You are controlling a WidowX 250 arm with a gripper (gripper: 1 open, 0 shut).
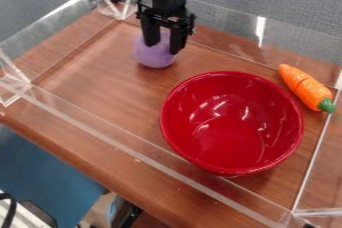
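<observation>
My black gripper (166, 30) hangs at the top centre, directly over a round purple object (154, 57), likely an eggplant toy, with its lower parts overlapping the object's top. Whether the fingers are closed on it cannot be seen clearly. A large red bowl (230, 122) sits on the wooden surface at the lower right. An orange carrot (303, 86) with a green top lies to the right of the bowl.
Clear plastic walls border the wooden board (94, 91) on all sides. The board's middle and left are bare. A blue area and some dark items lie beyond the front left.
</observation>
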